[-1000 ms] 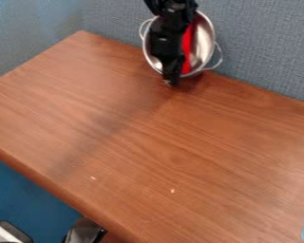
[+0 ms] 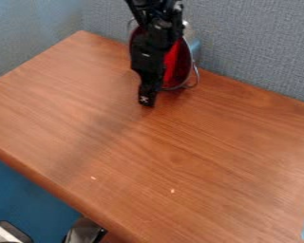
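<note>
A metal pot (image 2: 186,62) with wire handles and a red inside or object in it (image 2: 175,63) lies tipped on its side at the back edge of the wooden table, against the grey-blue partition, its opening facing the front, mostly hidden behind my black arm. My gripper (image 2: 145,98) hangs at the pot's front left, low over the table; whether its fingers touch the pot or hold anything is hard to tell.
The wide wooden table (image 2: 142,161) is clear in the middle, front and left. Grey-blue partitions (image 2: 254,47) rise behind it. A blue floor and some dark and white items lie beyond the front left edge.
The arm has moved left and toward the front, its tip now lower in view. The pot has shifted left and is more hidden behind the arm.
</note>
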